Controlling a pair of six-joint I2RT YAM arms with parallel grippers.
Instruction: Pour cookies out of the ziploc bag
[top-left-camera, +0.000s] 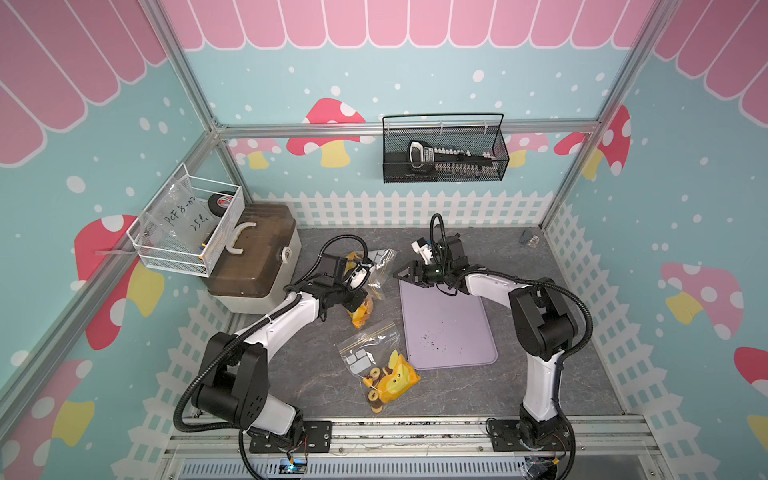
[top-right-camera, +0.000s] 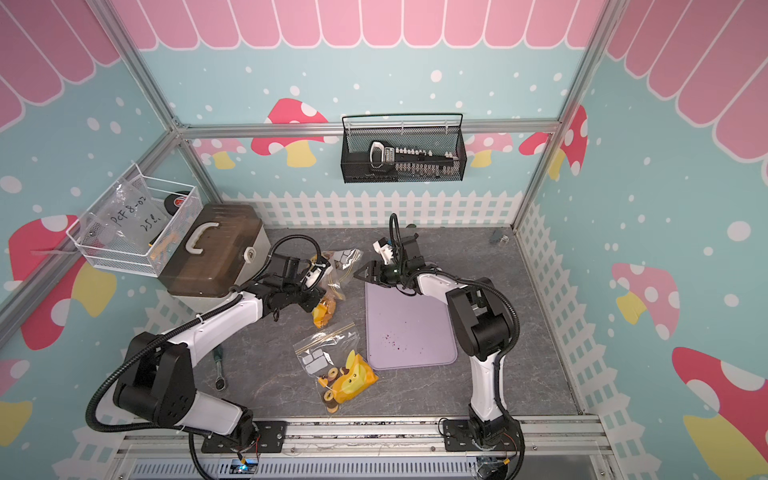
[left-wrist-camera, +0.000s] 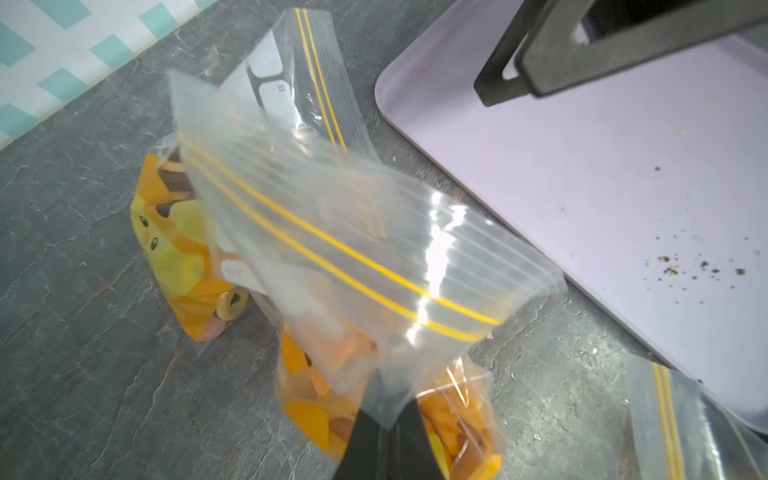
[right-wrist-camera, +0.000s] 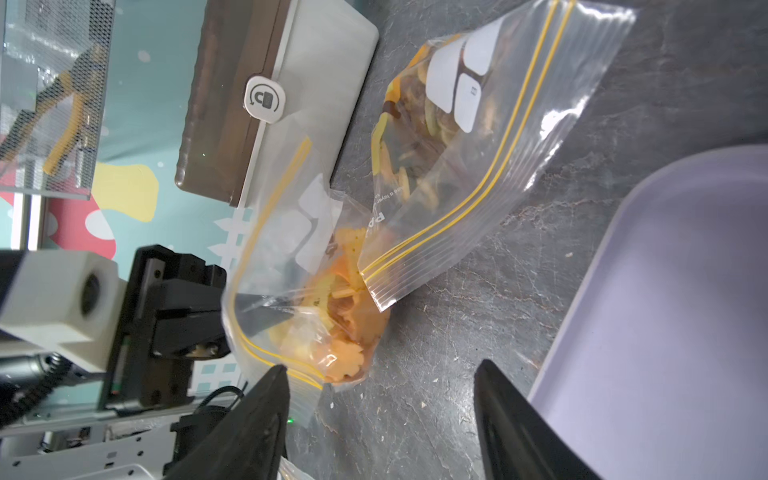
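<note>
A clear ziploc bag (left-wrist-camera: 336, 232) with a yellow zip strip hangs upright over the table. My left gripper is shut on the thin film of its side. Orange cookies (right-wrist-camera: 340, 312) show inside it, and its mouth gapes partly in the right wrist view. My right gripper stands open, nothing between its fingers, above the gap between that bag and the lilac tray (right-wrist-camera: 672, 320). Only a few dark crumbs (top-left-camera: 434, 342) lie on the tray.
A second cookie bag (right-wrist-camera: 448, 120) lies just behind the held one. Another bag (top-left-camera: 396, 380), yellow with ring cookies, lies near the front edge by the tray. The brown-lidded box (top-left-camera: 252, 248) stands at the back left. Table right of the tray is clear.
</note>
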